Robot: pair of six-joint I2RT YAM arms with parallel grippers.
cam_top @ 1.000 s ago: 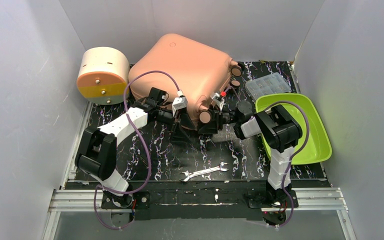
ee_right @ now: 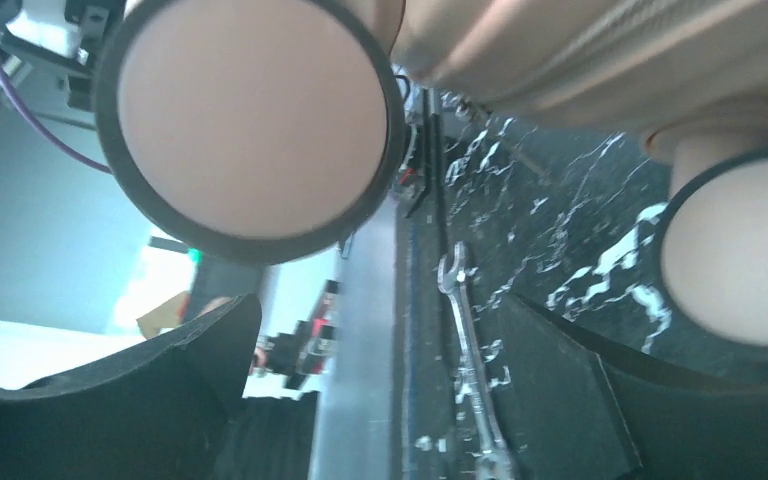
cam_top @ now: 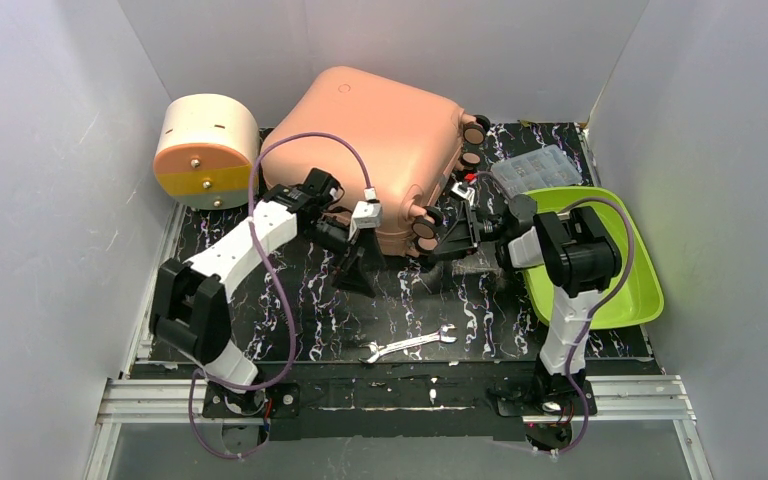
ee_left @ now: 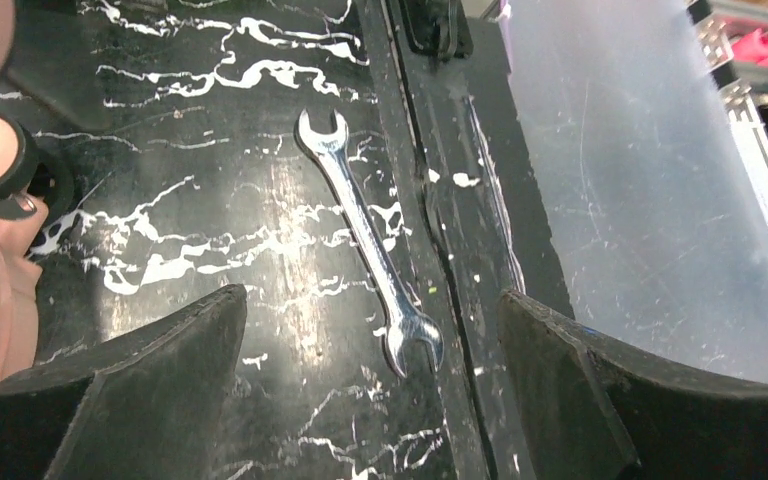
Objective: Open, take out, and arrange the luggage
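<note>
A closed pink suitcase [cam_top: 360, 130] lies on its side at the back centre, wheels toward the right. My left gripper [cam_top: 358, 268] is open just in front of the suitcase's lower front, with bare table and the wrench between its fingers in the left wrist view. My right gripper [cam_top: 452, 240] is open beside the front wheels; in the right wrist view a large wheel [ee_right: 245, 120] fills the upper left and a second wheel [ee_right: 735, 250] is at right, neither between the fingers.
A striped drawer box [cam_top: 205, 150] stands back left, a green tray [cam_top: 635, 290] and clear organiser [cam_top: 538, 170] at right. A wrench [cam_top: 409, 344] lies on the clear front table [cam_top: 470, 310].
My right gripper has moved to the right, away from the front wheel. My left gripper shifted slightly. The wheels sit a little further right than a second ago.
</note>
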